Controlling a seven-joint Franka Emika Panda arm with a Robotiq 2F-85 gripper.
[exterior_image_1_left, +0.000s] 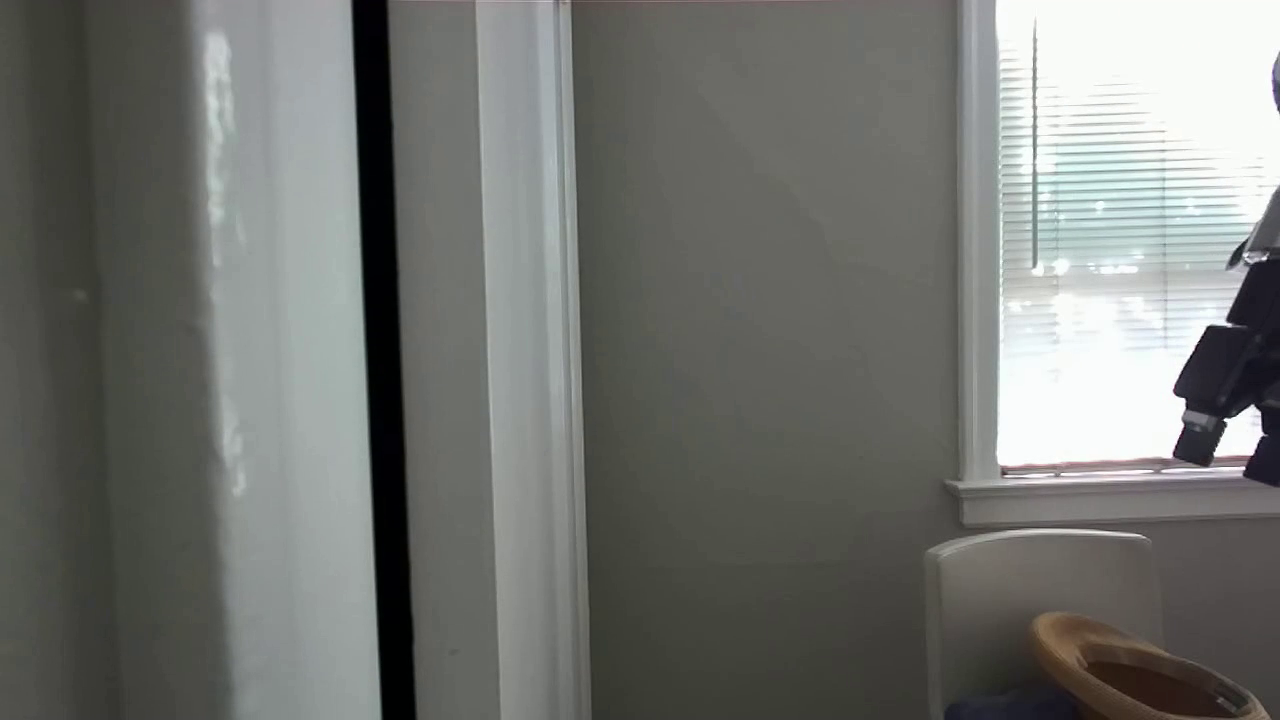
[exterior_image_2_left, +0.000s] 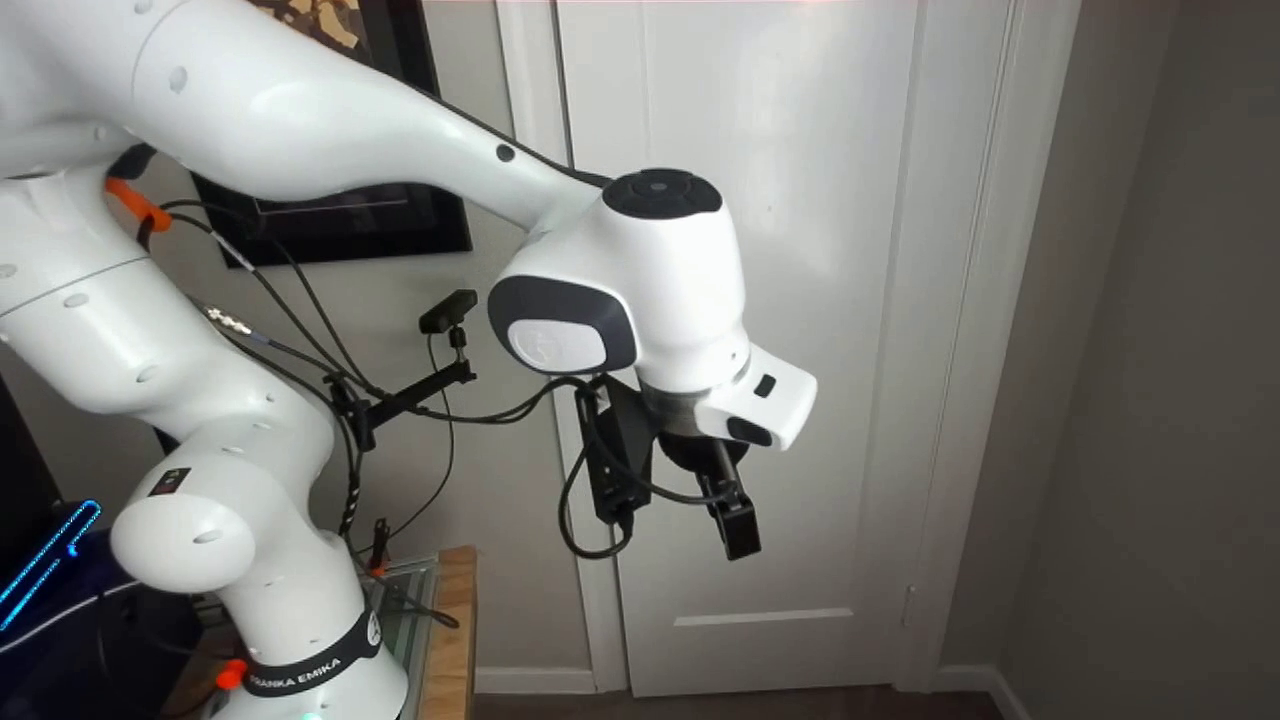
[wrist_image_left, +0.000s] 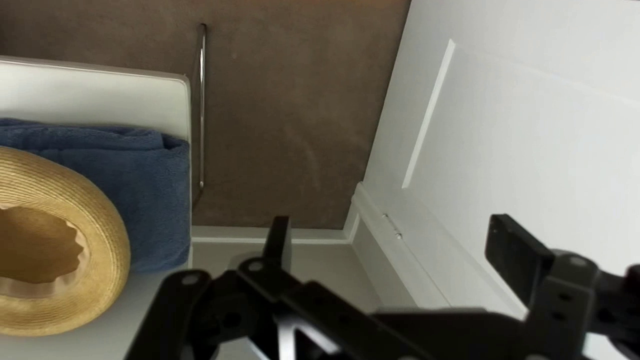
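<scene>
My gripper stands open in the wrist view, its two black fingers wide apart with nothing between them. At the right edge of exterior view 1, part of the gripper shows in front of the window. In exterior view 2 it hangs in the air before a white door, and one finger is visible there. A tan woven hat with an open crown lies to the left in the wrist view. Under it is a folded blue towel on a white chair. The gripper touches none of these.
The white door is closed, to the right in the wrist view. Brown floor lies clear between chair and door. A window with blinds is behind the chair. Cables loop beside the wrist.
</scene>
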